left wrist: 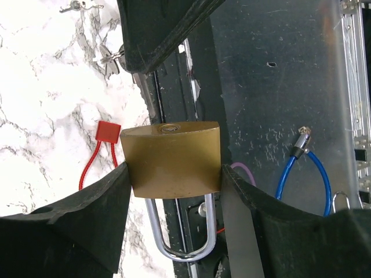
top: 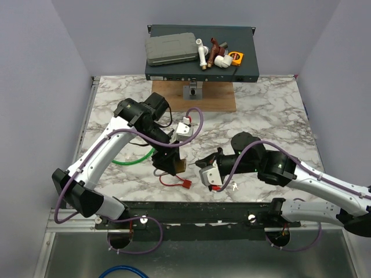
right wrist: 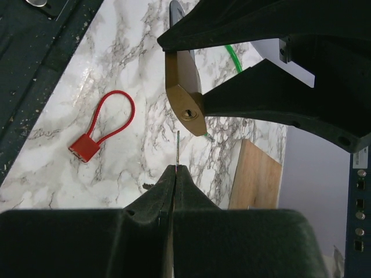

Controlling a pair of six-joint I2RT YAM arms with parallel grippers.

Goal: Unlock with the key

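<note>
A brass padlock [left wrist: 173, 165] with a steel shackle hangs between the fingers of my left gripper, which is shut on it. In the right wrist view, the keyhole end of the padlock [right wrist: 184, 95] faces the key. My right gripper is shut on the key [right wrist: 178, 145], whose thin blade sticks out from the fingertips; the rest of it is hidden. The blade's tip stands apart from the keyhole, a little below and left of it in that view. From above, the key [top: 194, 163] points left towards the padlock [top: 180, 166].
A red cable seal [top: 186, 183] lies on the marble table below the padlock. Small keys [top: 235, 186] rest near the front edge, and a green loop [top: 133, 161] lies to the left. At the back stands a dark shelf [top: 246, 66] bearing a case and fittings.
</note>
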